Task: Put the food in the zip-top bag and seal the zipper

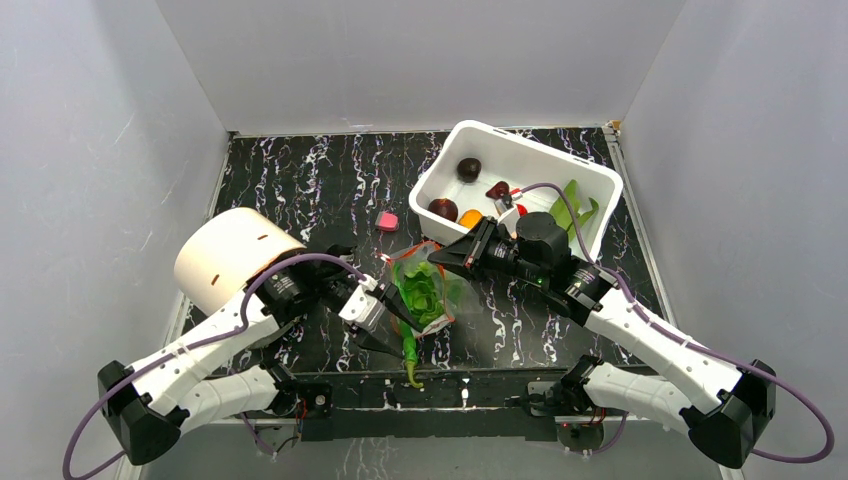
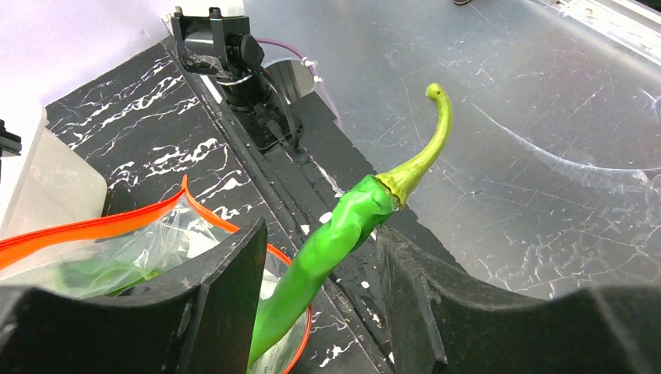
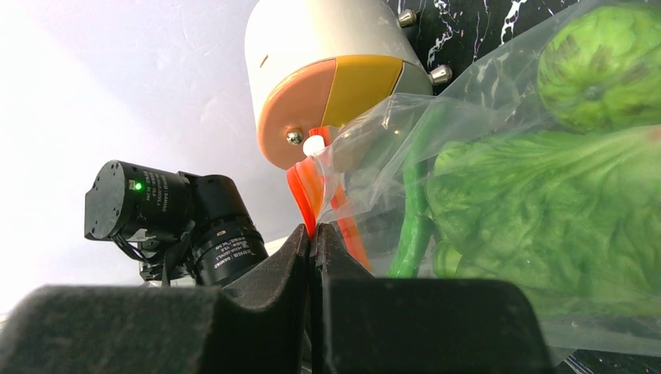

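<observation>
The clear zip bag (image 1: 400, 258) with an orange zip edge stands in the middle, holding leafy green lettuce (image 1: 422, 290). A long green pepper (image 1: 409, 345) pokes out over the bag's front rim, its curved stem outside. Around that pepper (image 2: 335, 238), in the left wrist view, my left gripper stands open, one finger on either side. The right gripper is shut on the bag's orange edge (image 3: 305, 191). Through the film, the right wrist view shows the lettuce (image 3: 546, 210) and part of the pepper (image 3: 413, 218).
Behind the bag at right, a white bin (image 1: 540, 150) holds several other foods. A pink block (image 1: 387, 221) lies left of it. The cream cylinder (image 1: 235, 260) stands left, near my left arm. The back-left tabletop is clear.
</observation>
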